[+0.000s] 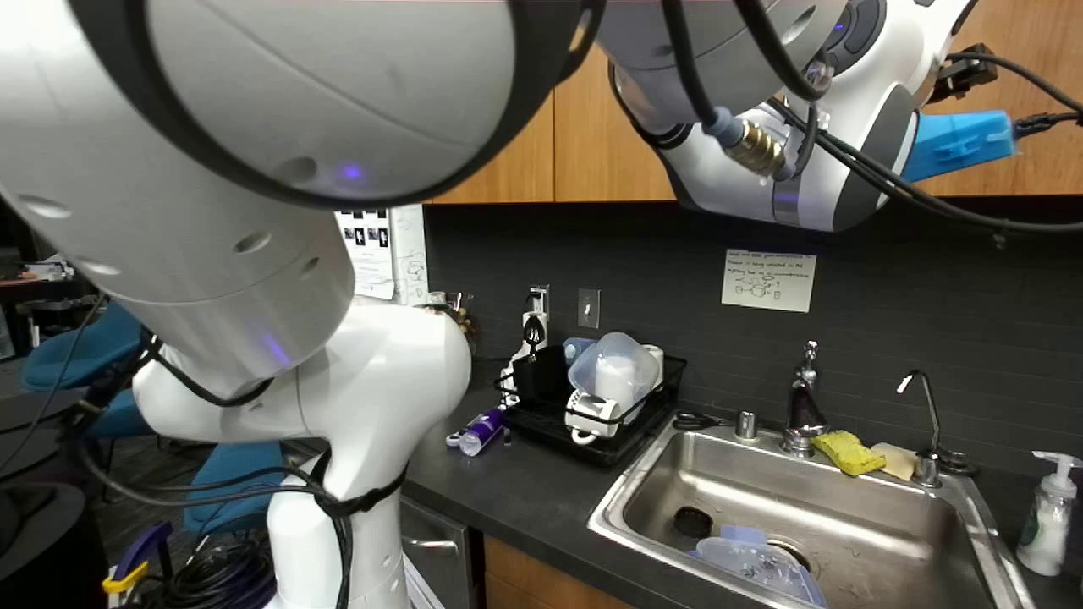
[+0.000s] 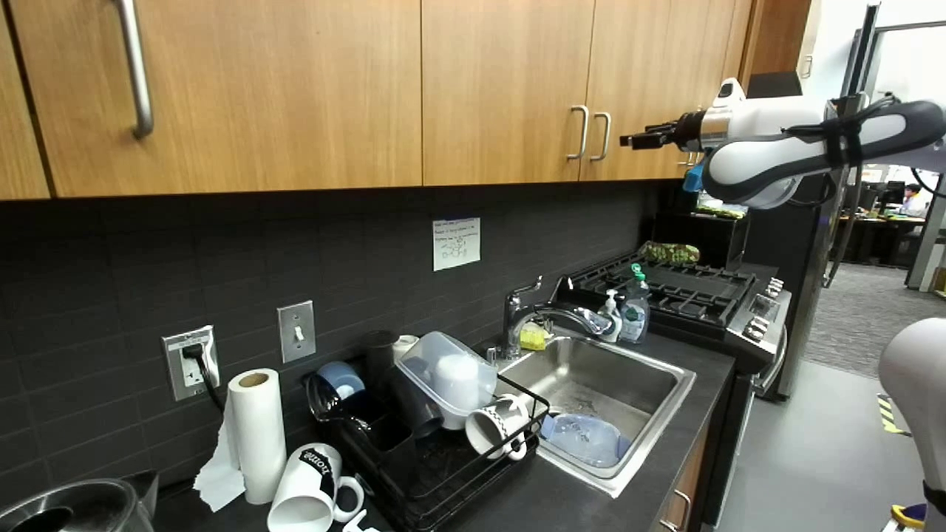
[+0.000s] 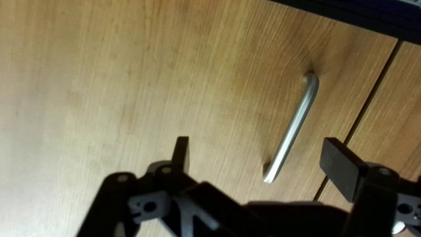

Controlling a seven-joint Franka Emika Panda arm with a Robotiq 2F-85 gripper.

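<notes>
My gripper is open in the wrist view, its two dark fingers set wide apart with nothing held. A straight silver cabinet handle stands on a wooden door, seen beyond the gap and nearer the right finger; it looks apart from both fingers. In exterior view 2 the gripper points left at the height of the upper cabinets, close to a pair of door handles. Exterior view 1 shows only the arm, with the fingers hidden or out of frame.
Below the cabinets lie a sink with a faucet, and a dish rack holding mugs and a plastic tub. A stove stands farther along the counter. Black cables hang from the arm. Space under the cabinets is open.
</notes>
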